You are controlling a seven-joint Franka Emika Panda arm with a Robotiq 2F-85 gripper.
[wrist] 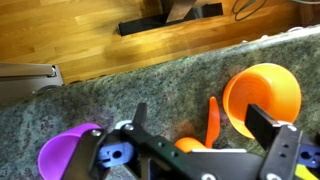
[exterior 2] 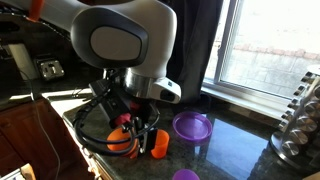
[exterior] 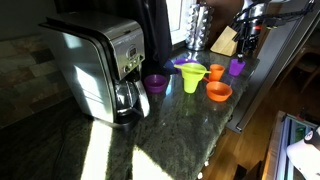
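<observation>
My gripper stands open above the counter, with nothing held between its fingers. In the wrist view, part of an orange cup (wrist: 188, 145) shows low between the fingers, with an orange-red utensil or handle (wrist: 213, 122) beside it. The purple cup (wrist: 60, 152) is at the left and the orange bowl (wrist: 264, 92) at the right. From exterior view 1, the gripper (exterior: 241, 48) hangs over the purple cup (exterior: 236, 67) at the counter's far right. A yellow-green cup (exterior: 190, 80) stands left of the orange cup (exterior: 216, 73).
A coffee maker (exterior: 108, 65) takes up the counter's left side, with a purple bowl (exterior: 156, 83) beside it. The purple plate (exterior 2: 192, 126) lies near the window, left of a spice rack (exterior 2: 296, 125). The near part of the counter (exterior: 155, 145) is clear.
</observation>
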